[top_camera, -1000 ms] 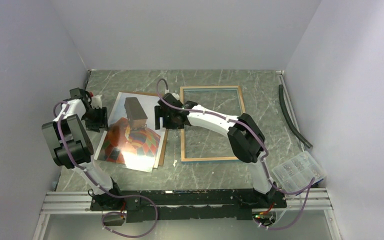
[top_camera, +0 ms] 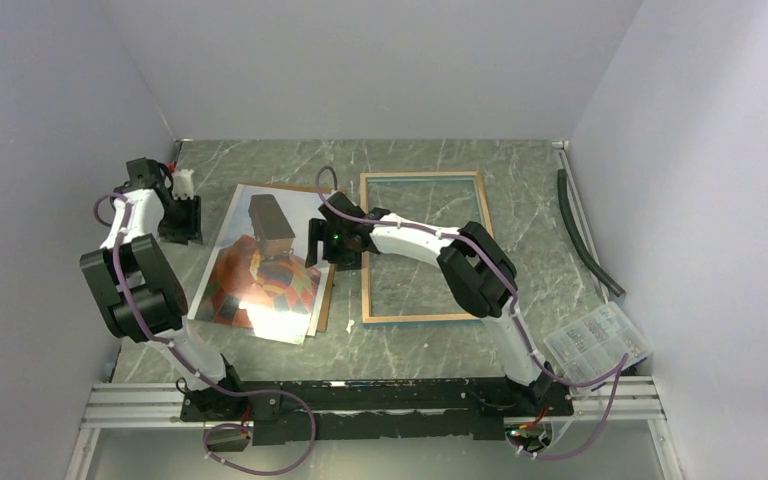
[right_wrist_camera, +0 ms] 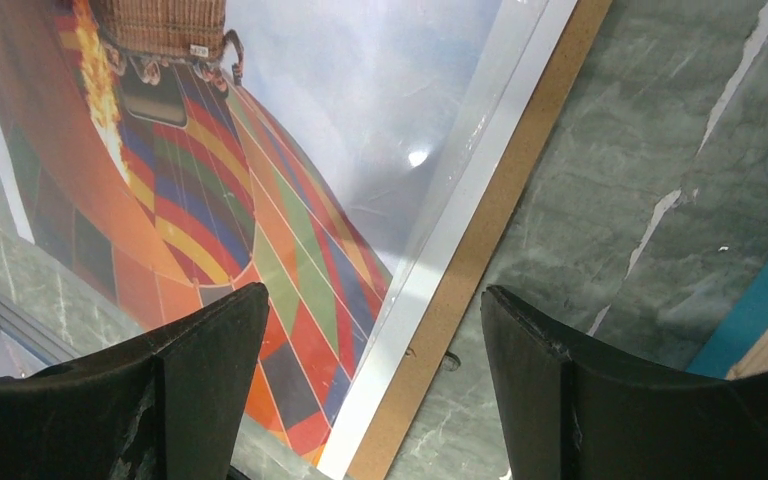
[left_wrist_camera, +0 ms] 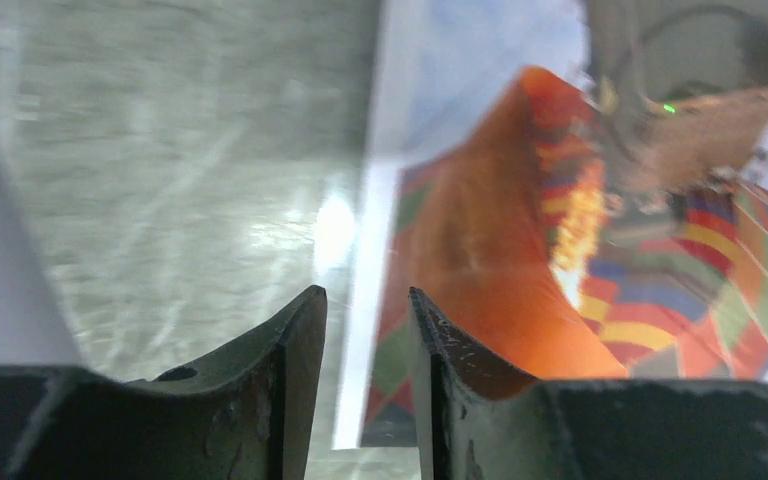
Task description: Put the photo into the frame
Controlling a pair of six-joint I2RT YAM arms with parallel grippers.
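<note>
A glossy photo [top_camera: 232,262] of a striped balloon and basket lies on the left half of the table, over a brown backing board [top_camera: 324,312]. The empty wooden frame [top_camera: 367,295], with a blue inner border, lies to its right. Off the photo's left edge in the top view hovers my left gripper; its fingers stand apart, nothing between them. My right gripper is open over the photo's right side. In the right wrist view, its left finger [right_wrist_camera: 215,350] covers the balloon print and its right finger [right_wrist_camera: 535,345] is over bare table past the board's edge.
A black strip [top_camera: 582,240] lies along the right wall. Printed sheets [top_camera: 600,342] rest at the right front corner. Bare table [top_camera: 545,250] is free between frame and strip; the left wall is close to my left arm.
Since about a second ago, my left gripper has moved left and back, away from the photo's left edge. The right gripper has shifted only slightly; photo and frame have not moved.
</note>
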